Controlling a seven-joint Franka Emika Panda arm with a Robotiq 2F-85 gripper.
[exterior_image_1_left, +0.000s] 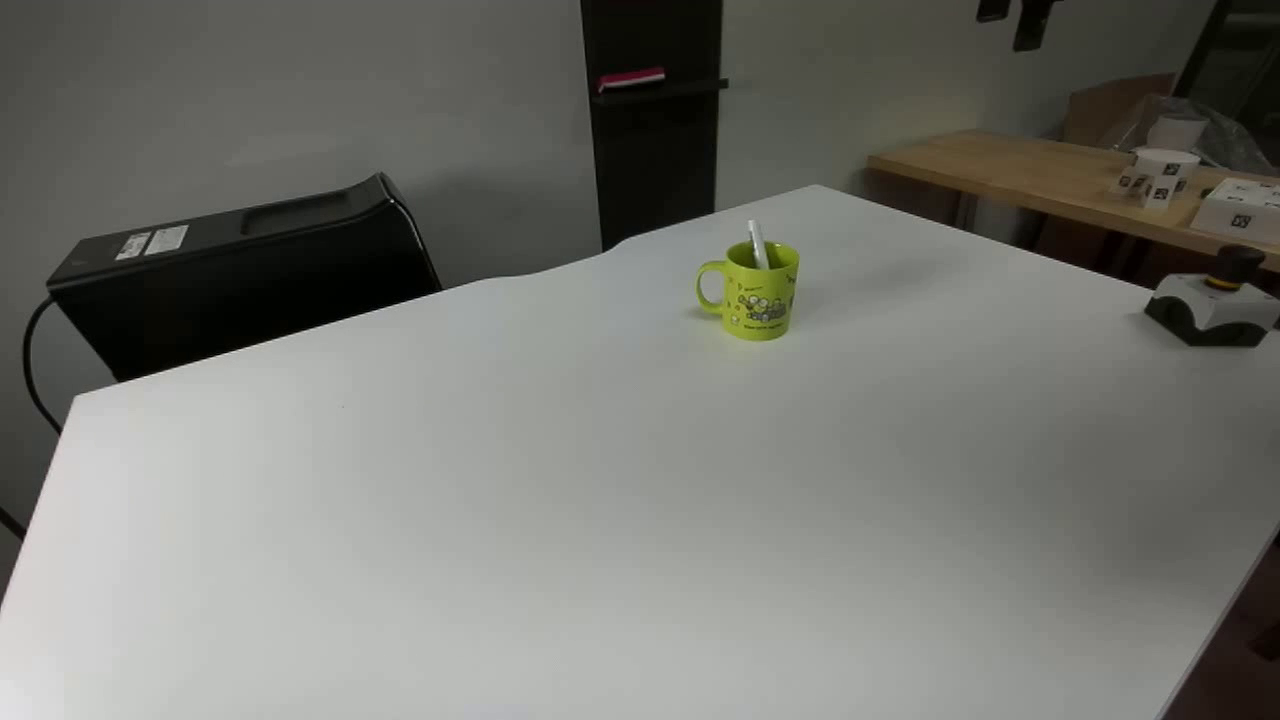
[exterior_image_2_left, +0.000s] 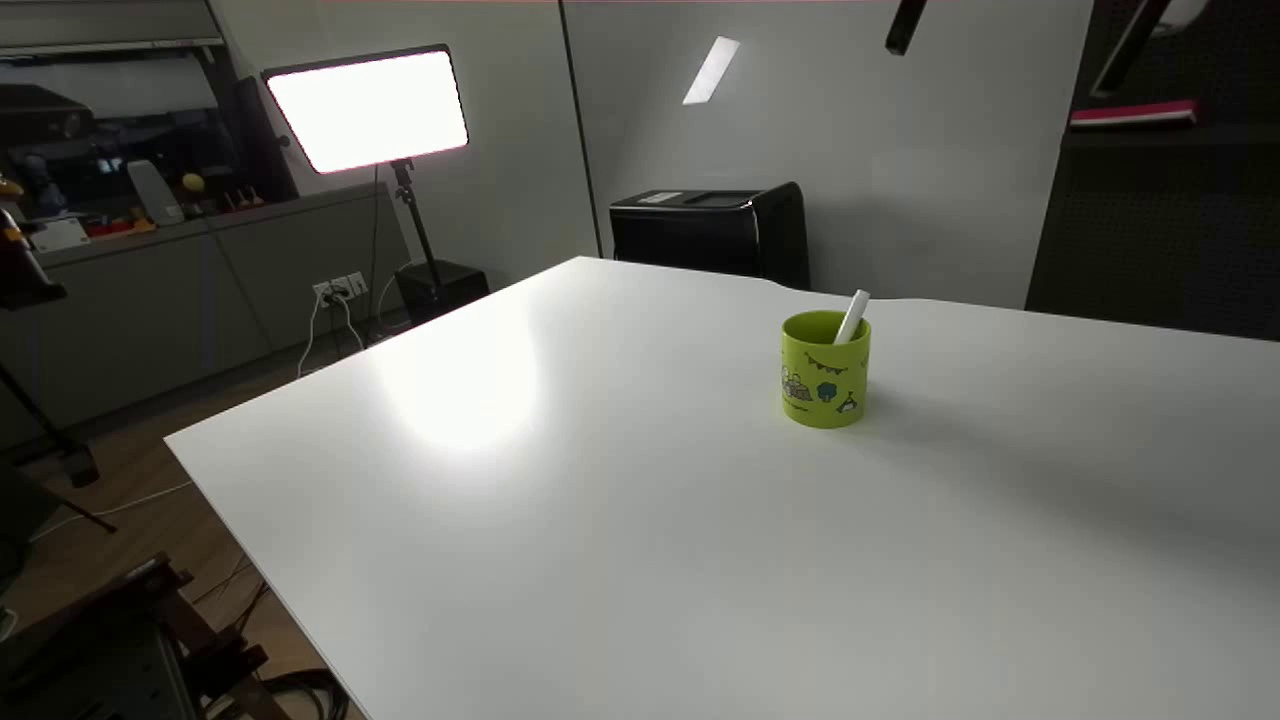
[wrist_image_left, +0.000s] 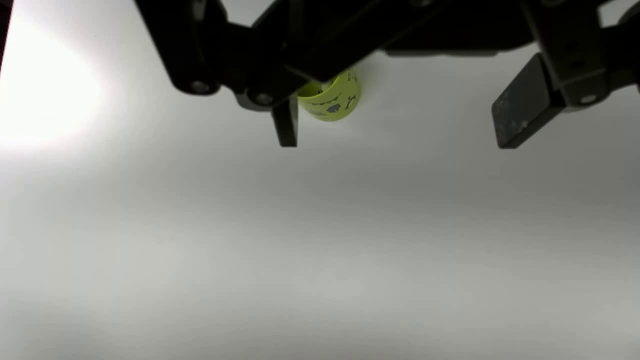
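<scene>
A lime-green mug (exterior_image_1_left: 759, 302) with printed figures stands upright on the white table, its handle toward the left in the first exterior view. From its mouth leans a white marker-like stick (exterior_image_1_left: 758, 244), whose lower part is hidden inside. In the second exterior view the same mug (exterior_image_2_left: 824, 378) and stick (exterior_image_2_left: 853, 316) show right of centre. My gripper is open in the wrist view, its fingers wide apart and empty. It hangs high above the table. Beyond the left finger, the mug (wrist_image_left: 336, 99) is partly covered by the gripper's body.
Most of the white table (exterior_image_1_left: 480, 516) is bare. A white and black device with a dark knob (exterior_image_1_left: 1215, 302) sits at its right edge. Behind the table are a black bin-like box (exterior_image_1_left: 240, 270) and a lit panel lamp (exterior_image_2_left: 369, 110).
</scene>
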